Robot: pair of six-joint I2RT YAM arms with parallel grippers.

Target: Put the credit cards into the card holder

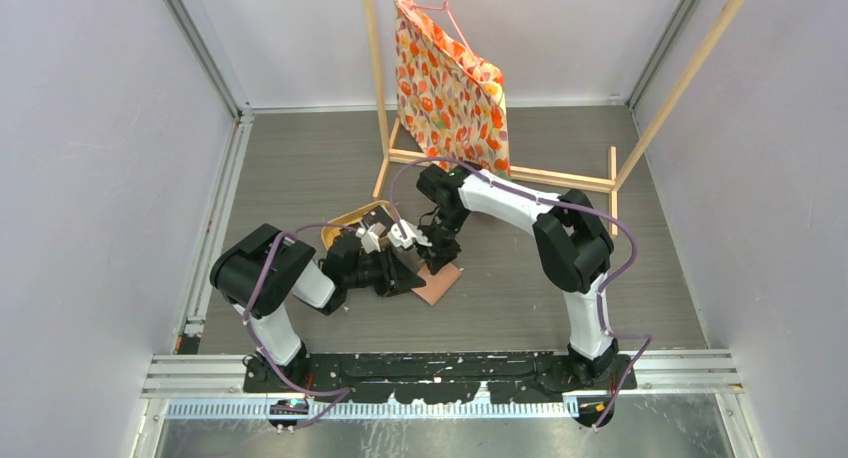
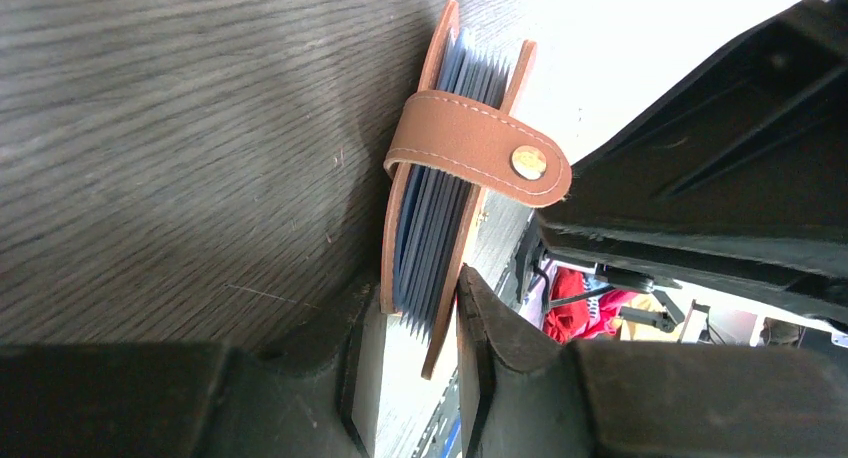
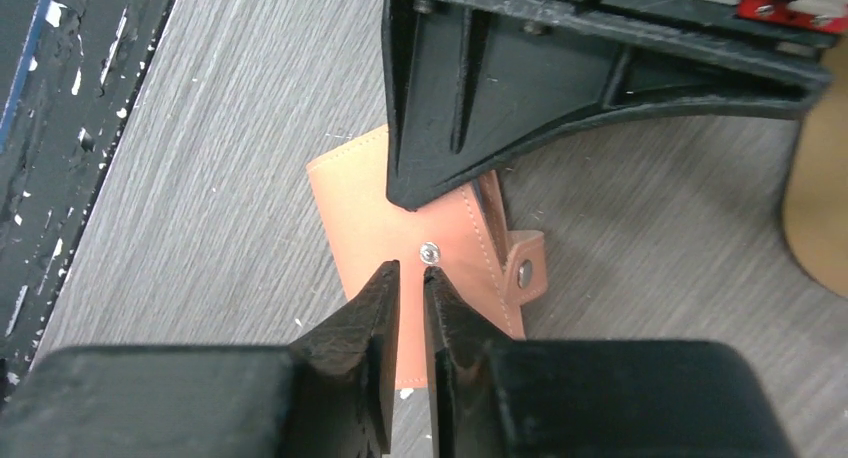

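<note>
The tan leather card holder (image 1: 437, 286) lies on the floor. In the left wrist view it (image 2: 470, 143) is seen edge-on, showing its clear sleeves and snap strap, with my left gripper shut on its near end. In the right wrist view my right gripper is over the holder's flat face (image 3: 355, 218), its fingertips close together with a narrow gap; whether they touch it is unclear. Black finger housing of the other gripper covers part of the holder. I cannot make out any card in either gripper.
A yellow tray (image 1: 338, 221) with dark items sits behind my left gripper. A wooden frame (image 1: 560, 178) with orange patterned cloth (image 1: 450, 98) stands at the back. The floor is clear at the right and front of the holder.
</note>
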